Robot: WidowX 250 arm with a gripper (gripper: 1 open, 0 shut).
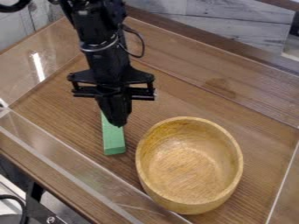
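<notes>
My black gripper (pixel 114 114) hangs over the wooden table in the middle-left, its narrow tip pointing down and shut, with nothing visible between the fingers. Just below it a green rectangular block (pixel 112 137) lies on the table, its upper end partly behind the gripper tip. To the right of the block sits a yellow-tan bowl (pixel 190 162), empty.
The wooden table (pixel 211 87) is clear across the back and right. A pale marbled wall (pixel 246 26) stands at the back. A dark cable (pixel 12 206) shows at the lower left corner.
</notes>
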